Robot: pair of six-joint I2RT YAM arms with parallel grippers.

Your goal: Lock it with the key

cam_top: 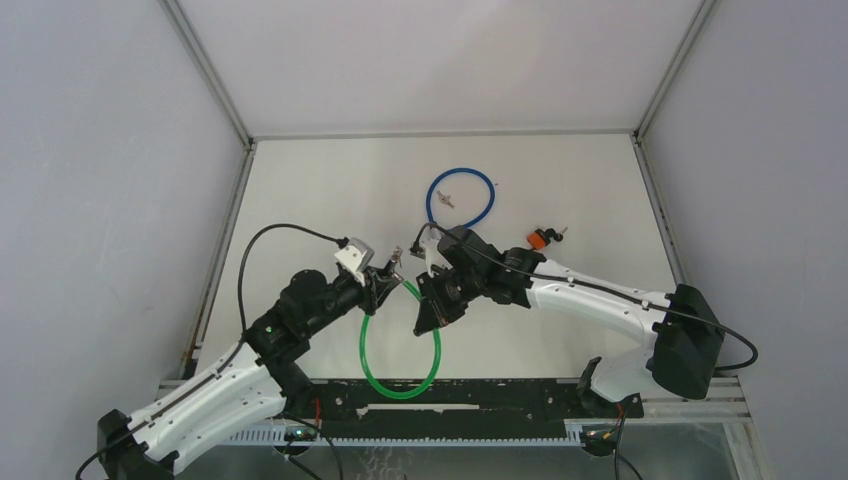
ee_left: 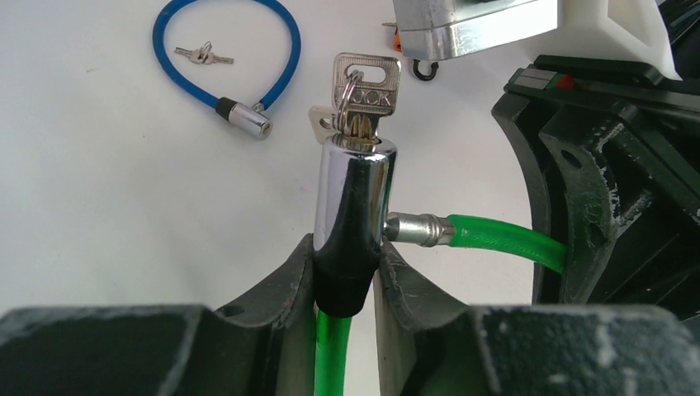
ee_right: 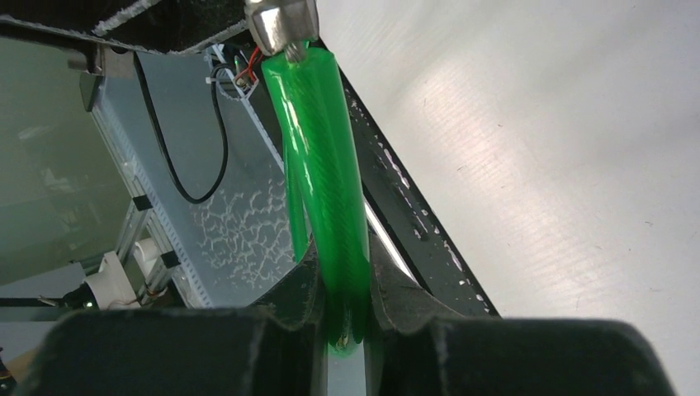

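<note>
My left gripper is shut on the chrome lock cylinder (ee_left: 355,186) of the green cable lock, held upright with keys (ee_left: 363,87) in its top. The cable's metal end (ee_left: 417,228) meets the cylinder's right side; I cannot tell how far it is inserted. In the right wrist view, the green cable (ee_right: 318,165) lies between the fingertips of my right gripper, close against it on both sides; whether they grip it firmly is unclear. The green loop (cam_top: 400,392) hangs below both grippers.
A blue cable lock (cam_top: 460,171) with loose keys (cam_top: 445,199) lies farther back. An orange object (cam_top: 537,240) lies to the right. The table (cam_top: 300,180) is clear at back left, with a dark edge strip along the front.
</note>
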